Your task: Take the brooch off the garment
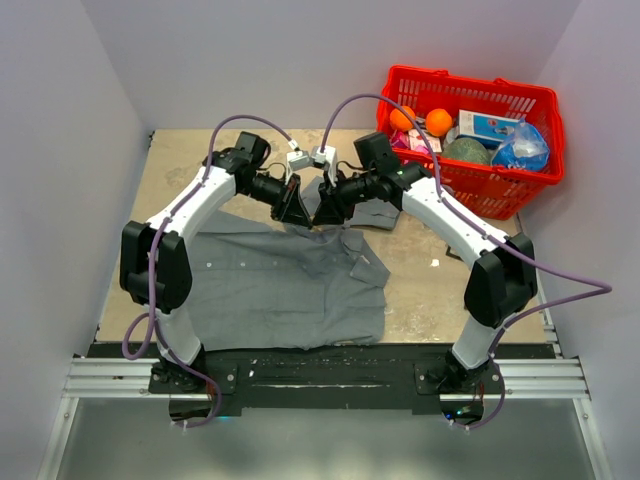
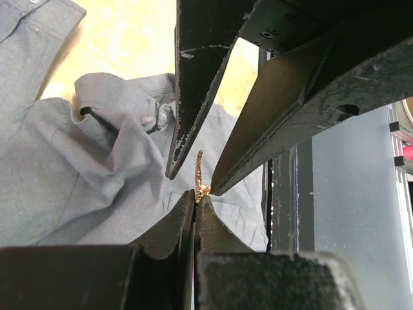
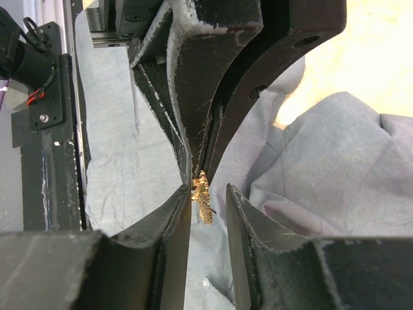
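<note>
A small gold brooch (image 2: 199,173) sticks out from the tips of my left gripper, which is shut on it. In the right wrist view the brooch (image 3: 203,201) hangs at those same tips, and no cloth shows in the grip. My right gripper is part open, one finger to each side of the brooch, with gaps visible. Both grippers meet tip to tip over the upper part of the grey garment (image 1: 265,290). From above, the arms mostly hide the brooch.
A red basket (image 1: 480,188) with oranges, boxes and a blue bag stands at the back right. Bare tabletop (image 1: 425,285) lies to the right of the garment. The garment's cloth is bunched below the grippers.
</note>
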